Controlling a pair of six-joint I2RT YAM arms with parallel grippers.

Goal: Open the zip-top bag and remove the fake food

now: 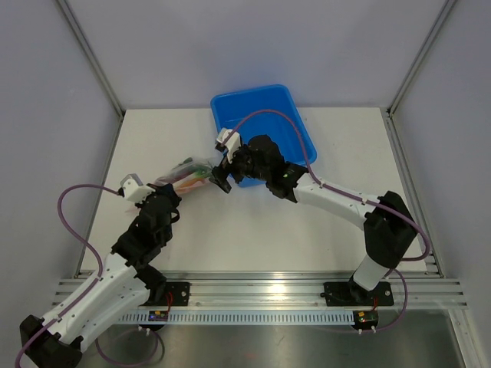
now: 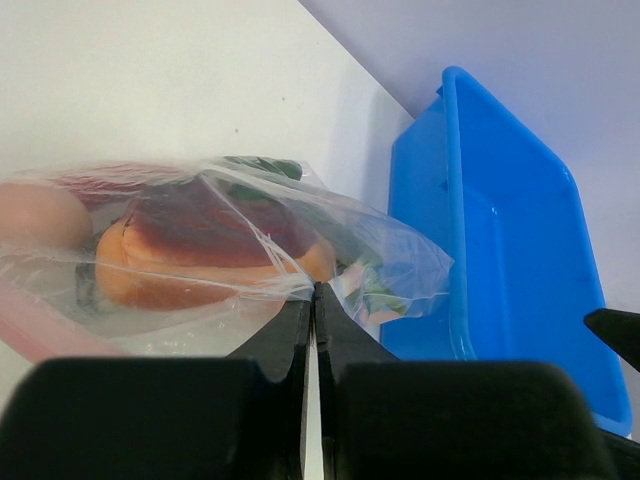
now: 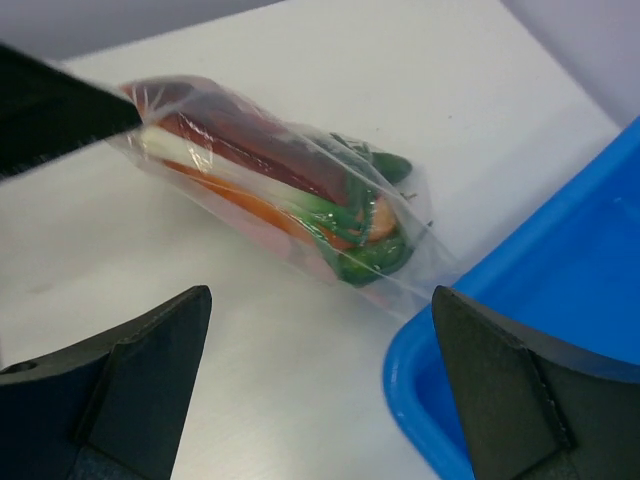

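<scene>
A clear plastic bag (image 1: 189, 176) lies at the left of the table, with fake food inside. Through the film in the left wrist view show a brown-topped bun (image 2: 170, 250) and a round, tan piece (image 2: 42, 215); green pieces (image 3: 372, 258) fill the bag's right end in the right wrist view. My left gripper is shut, and creases in the film run to its fingertips at the bag's near side. Just right of the bag's right end, my right gripper stands open and empty, apart from the film. Whether the zip is open cannot be seen.
A blue bin (image 1: 265, 101), empty where visible, stands at the back centre, its near left corner close to the bag's right end. My right gripper is beside that corner. The table's right and front middle (image 1: 253, 230) are clear.
</scene>
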